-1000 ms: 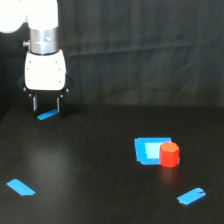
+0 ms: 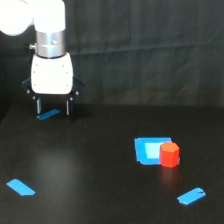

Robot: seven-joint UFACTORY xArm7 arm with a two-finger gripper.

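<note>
My gripper (image 2: 54,107) is at the far left, its two fingers spread wide apart with nothing seen held between them. Just below the fingertips, a small blue strip (image 2: 48,114) lies on the dark table. A red block (image 2: 169,155) with an angular outline is on the right side, against the edge of a blue square (image 2: 154,140) with a pale centre. Whether the block rests partly on that square or stands in front of it, I cannot tell.
Another blue strip (image 2: 20,187) lies at the front left, and one more blue piece (image 2: 191,196) at the front right. The middle of the dark table (image 2: 95,165) is bare. Black curtain hangs behind.
My gripper has shifted a little to the right, and its fingers appear farther apart. The red block, blue square and blue strips have not moved.
</note>
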